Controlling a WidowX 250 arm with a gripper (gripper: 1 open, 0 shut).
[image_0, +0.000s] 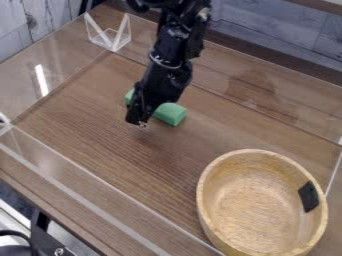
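Note:
The black arm reaches down from the top of the camera view to the middle-left of the wooden table. Its gripper is low, just left of and in front of a green object, which is partly hidden behind the arm; a bit of green also shows at the gripper's left. The gripper looks shut, with nothing visible between its fingers.
A pale round wooden bowl sits at the front right of the table. A clear plastic piece stands at the back left corner. The left and middle front of the table are free.

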